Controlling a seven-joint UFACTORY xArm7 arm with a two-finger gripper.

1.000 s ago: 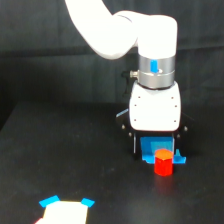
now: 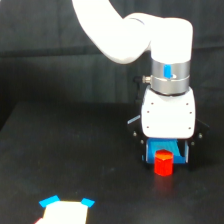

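My white gripper [image 2: 166, 152] hangs at the right, pointing down over a blue piece [image 2: 165, 146]. A small red block [image 2: 163, 163] with an orange-red top stands just in front of the blue piece, low in the gripper's outline. Dark parts of the hand flank the blue piece on both sides. The fingertips are lost against the black surface, so their spacing and any contact with the blue piece or the block cannot be made out.
A pale board [image 2: 65, 213] with blue corners is cut off by the bottom-left edge, with a bit of red beside it. The black table [image 2: 70, 145] is bare across the left and middle. A dark curtain [image 2: 50, 70] closes off the back.
The arm and gripper have shifted right and somewhat lower, now centred more over the blue piece. The red block and the pale board look unmoved.
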